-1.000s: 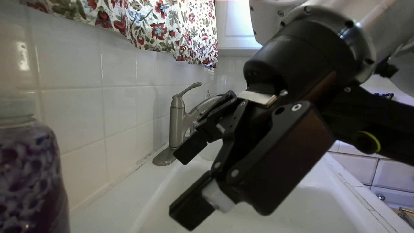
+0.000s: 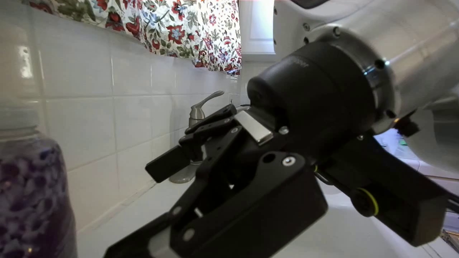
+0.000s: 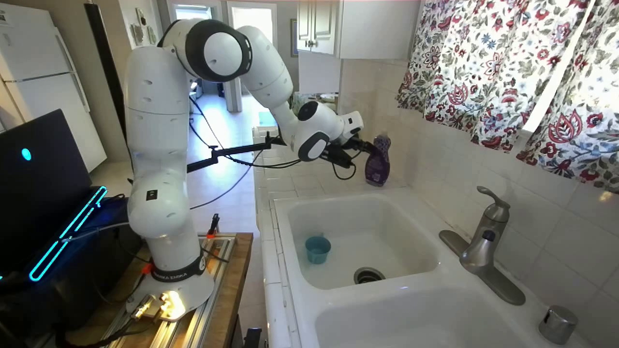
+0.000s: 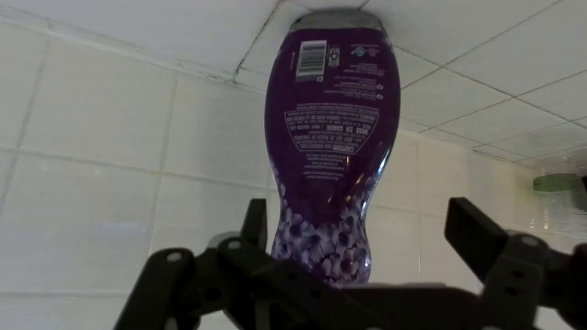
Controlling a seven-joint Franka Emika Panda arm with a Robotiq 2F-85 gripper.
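Observation:
A purple bottle (image 3: 377,171) with a flowered upper part stands upright in the back corner of the counter, beyond the sink. In the wrist view the same bottle (image 4: 330,121) appears upside down, its flowered neck end closer to one of my fingers (image 4: 255,222) than to the other. My gripper is open, with a wide gap between its fingertips. Exterior view 1 shows the gripper (image 2: 144,204) spread open and apart from the blurred bottle (image 2: 34,193) at the left edge. Whether any finger touches the bottle is unclear in exterior view 2.
Below lies a white double sink (image 3: 420,289) holding a teal cup (image 3: 317,249). The faucet (image 3: 484,243) rises along the tiled wall, where a flowered curtain (image 3: 464,69) hangs. A green-lidded jar (image 4: 554,182) sits at the wrist view's right edge.
Over the last second, my gripper has moved left in exterior view 1, closer to the bottle, and now covers part of the faucet. It stays open, and the bottle has not moved.

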